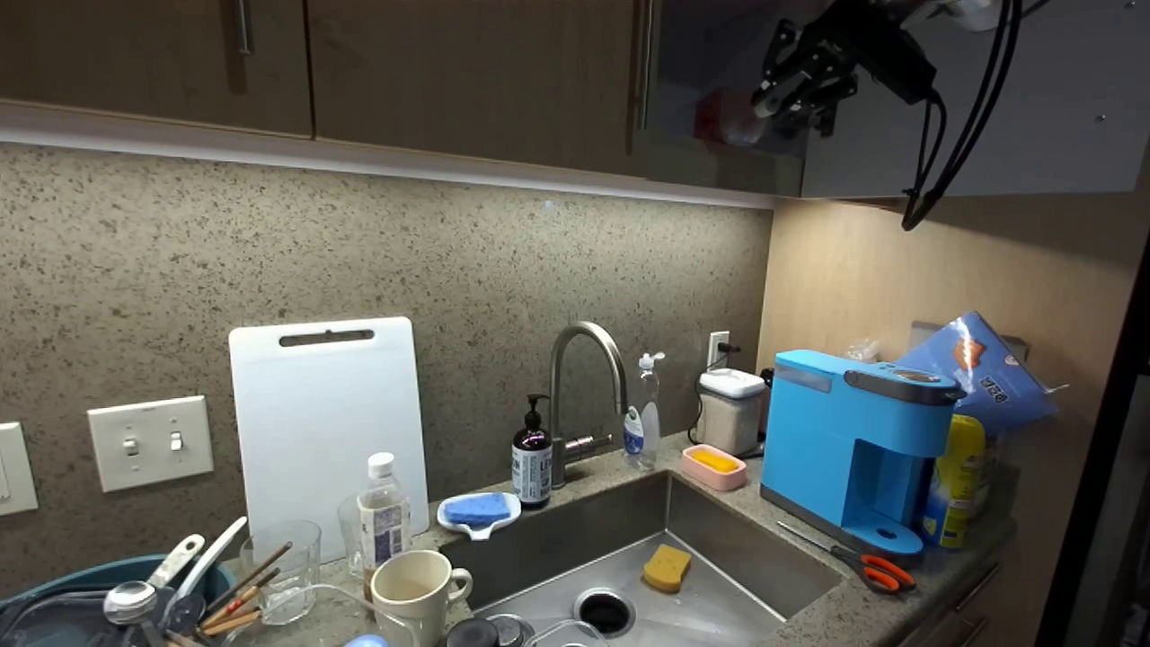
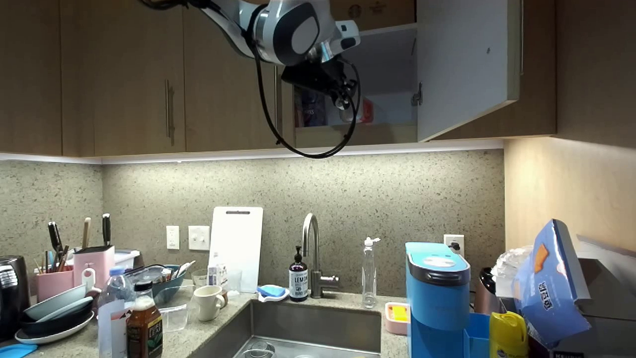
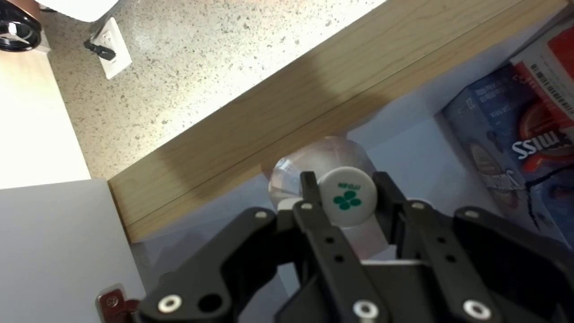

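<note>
A clear bottle point(image 3: 301, 171) with a white cap point(image 3: 348, 197) bearing a green clover mark is held by my gripper at the open upper cabinet, near its front edge. My gripper is shut on that cap, one finger at each side of it. From the second exterior view, the gripper point(image 2: 344, 100) is at the cabinet opening, with part of the bottle point(image 2: 348, 114) beneath it. Seen in the first exterior view, the gripper point(image 1: 784, 95) is high at the right, and the bottle point(image 1: 741, 128) shows dimly. The bottle's lower part is partly hidden.
Blue boxes point(image 3: 503, 145) stand beside the bottle on the shelf point(image 3: 409, 156). The open cabinet door point(image 2: 471, 65) hangs to the right. Below are the sink point(image 1: 712, 561), faucet point(image 1: 588, 329) and blue coffee machine point(image 1: 830, 442). A loose cable point(image 2: 322, 155) loops under the arm.
</note>
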